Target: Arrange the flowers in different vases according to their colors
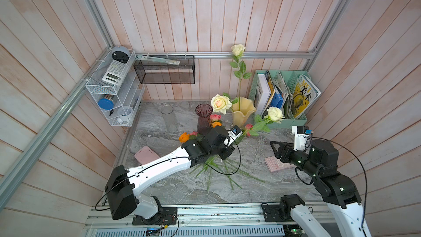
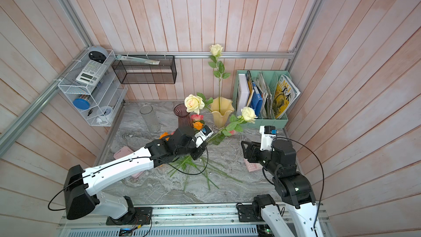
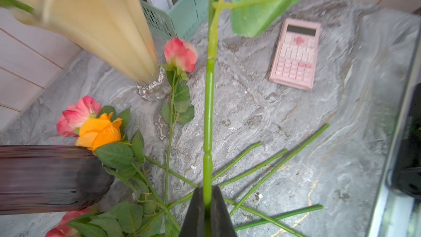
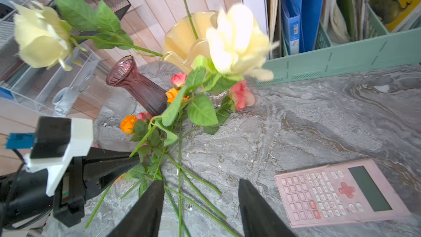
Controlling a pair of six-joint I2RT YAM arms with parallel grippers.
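My left gripper is shut on a green stem [image 3: 208, 131] of a white rose [image 1: 275, 114], raised right of the yellow vase [image 1: 241, 114], which holds two white roses. The purple vase [image 1: 203, 118] and clear glass vase [image 1: 168, 118] stand to its left. Pink roses [image 3: 179, 54] and orange roses [image 3: 98, 132] lie on the table with their stems spread toward the front. My right gripper hangs open above the right side of the table, nothing between its fingers.
A pink calculator [image 4: 339, 193] lies on the right. A teal file organizer [image 2: 263, 122] stands at the back right, wire shelves [image 1: 115, 105] at the left. A pink object [image 1: 147, 155] lies front left. The table's middle right has bare space.
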